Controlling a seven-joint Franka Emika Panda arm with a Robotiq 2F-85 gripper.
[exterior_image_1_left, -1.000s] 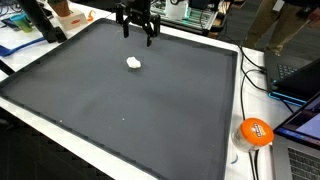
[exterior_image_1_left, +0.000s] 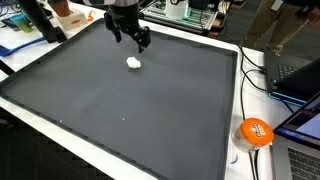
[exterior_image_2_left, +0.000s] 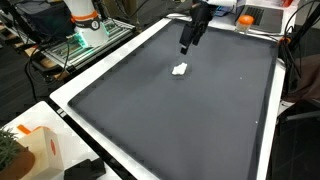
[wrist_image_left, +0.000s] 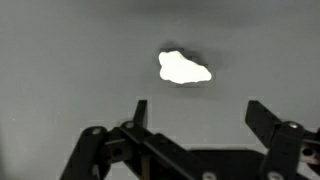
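Observation:
A small crumpled white piece (exterior_image_1_left: 133, 62) lies on the dark grey board. In exterior view 2 the same white piece (exterior_image_2_left: 180, 69) rests toward the far half of the board, and in the wrist view the white piece (wrist_image_left: 183, 68) shows ahead of the fingers, above the frame's middle. My gripper is open, its two black fingers spread wide with only bare board between them. From outside, the gripper (exterior_image_1_left: 130, 43) hangs close to the white piece, above the board and apart from it.
The dark board (exterior_image_1_left: 120, 115) is otherwise bare and edged in white. An orange-topped white object (exterior_image_1_left: 252, 134) stands off its right side, near a laptop (exterior_image_1_left: 296, 155). Cables (exterior_image_1_left: 243, 75) run along the right edge. A tan and orange object (exterior_image_2_left: 38, 155) sits beyond the board's near left corner.
In exterior view 1 my gripper has shifted left and nearer to the white piece. The white piece stays in place.

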